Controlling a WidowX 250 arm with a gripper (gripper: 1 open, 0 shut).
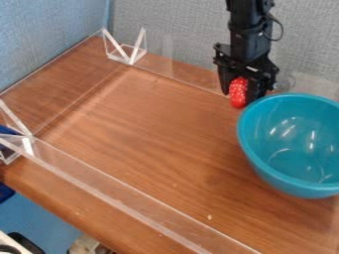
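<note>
My black gripper [240, 81] hangs from the top of the view at the right back, shut on a red object [239, 92], which looks like a strawberry. The object is held above the wooden surface, just behind and left of a large teal bowl [291, 147] at the right edge. Where the fingertips grip it is hard to make out.
Clear plastic walls [113, 184] border the wooden board [133, 139], with white corner brackets [125, 48] at the back left and front left. The left and middle of the board are clear. A grey padded wall stands behind.
</note>
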